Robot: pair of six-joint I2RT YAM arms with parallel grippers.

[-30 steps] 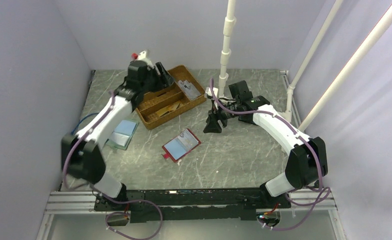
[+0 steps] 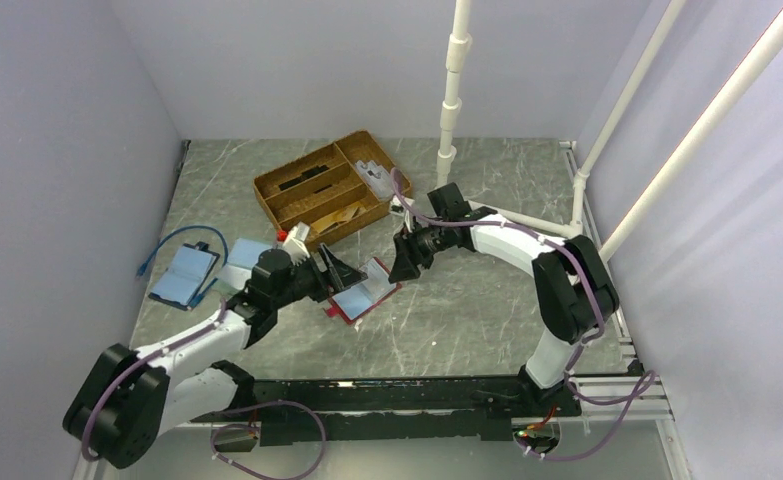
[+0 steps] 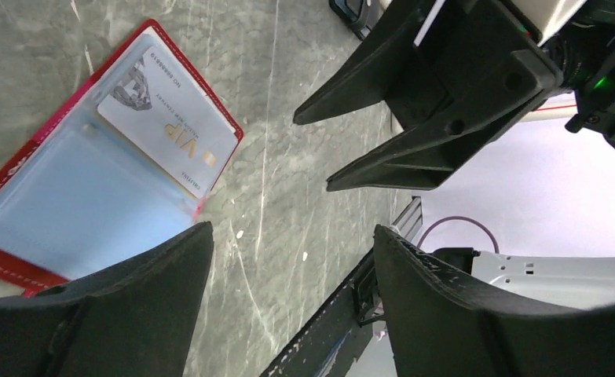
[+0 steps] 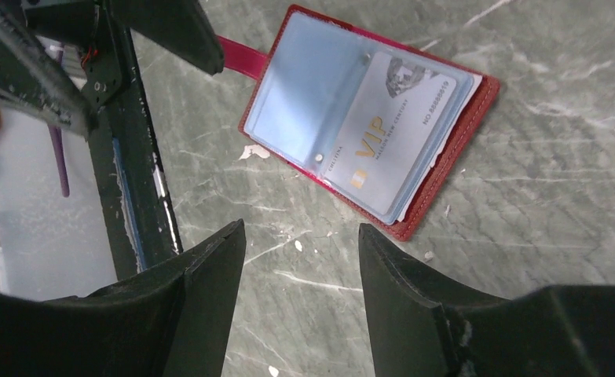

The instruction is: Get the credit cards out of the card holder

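An open red card holder lies on the marble table, with clear blue sleeves and a white VIP card in one side. My left gripper hangs just beside and above the holder, its fingers apart and empty in the left wrist view. My right gripper is open with nothing between its fingers, to the right of the holder in the top view, with the card lying beyond its fingertips in the right wrist view. The two grippers stand close, one on each side of the holder.
A wooden divided box with loose items sits at the back. Two blue holders and a blue lanyard lie at the left. White pipes rise at the back and right. The table front is clear.
My left gripper has swept from over the wooden box down toward the red holder. My right gripper has moved left and slightly lower in the top view, closer to the holder.
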